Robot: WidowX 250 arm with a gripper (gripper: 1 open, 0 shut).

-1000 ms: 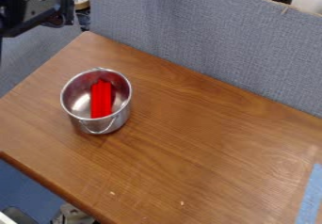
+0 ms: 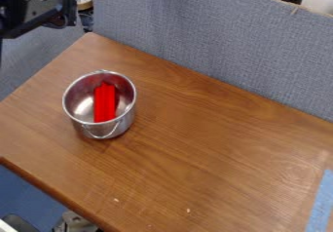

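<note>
A red block (image 2: 104, 103) lies inside a silver metal pail (image 2: 125, 121) with a wire handle, on the left part of the wooden table. The dark robot arm (image 2: 33, 2) reaches into the top left corner, above and behind the pail and apart from it. Whether its gripper is open or shut is hard to make out.
Grey padded walls stand along the back and left of the table. A blue strip (image 2: 317, 202) runs at the lower right. The middle and right of the table are clear.
</note>
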